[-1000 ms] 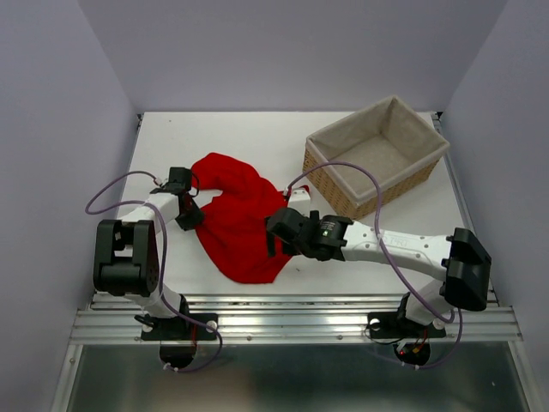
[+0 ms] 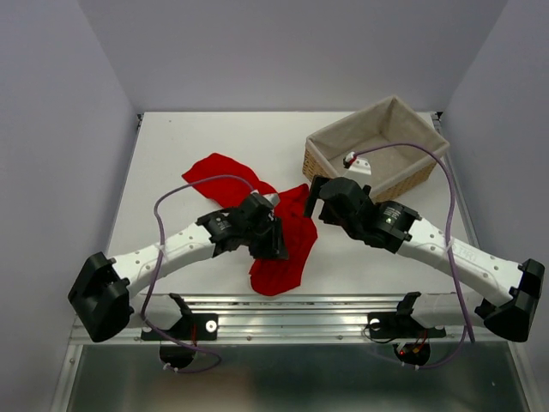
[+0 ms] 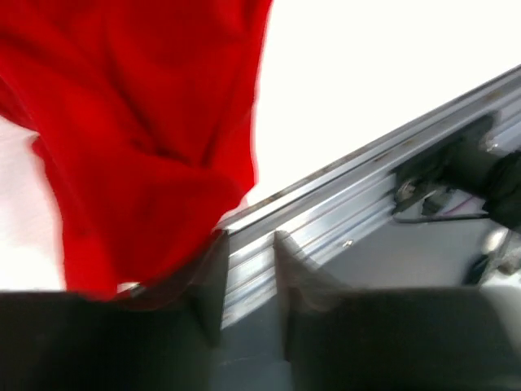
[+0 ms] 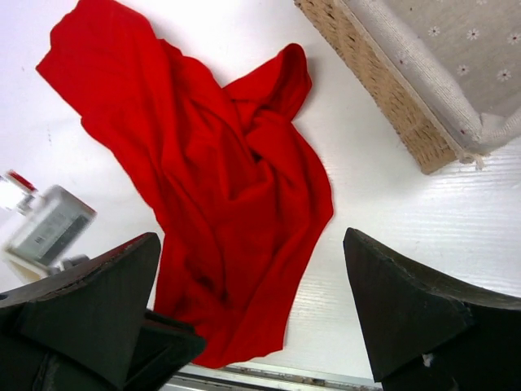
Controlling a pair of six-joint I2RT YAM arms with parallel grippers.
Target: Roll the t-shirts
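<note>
A red t-shirt (image 2: 225, 172) lies crumpled on the white table, stretching from the upper left toward the front edge. My left gripper (image 2: 268, 245) is over its front part; in the left wrist view its blurred fingertips (image 3: 203, 269) sit low over the cloth's edge near the table rim, part open, with no hold on cloth clearly visible. My right gripper (image 2: 313, 197) is raised beside the shirt near the basket; in the right wrist view its black fingers (image 4: 423, 309) stand wide apart over the shirt, nothing between them.
A wicker basket (image 2: 317, 167) with a grey liner stands at the back right. The table (image 2: 163, 146) is otherwise clear at the back left and front left. The metal rail (image 2: 274, 318) runs along the front edge.
My left gripper has swept right from the table's left side to the shirt's front middle. The right arm has moved back and right. The shirt's front part has shifted right and bunched.
</note>
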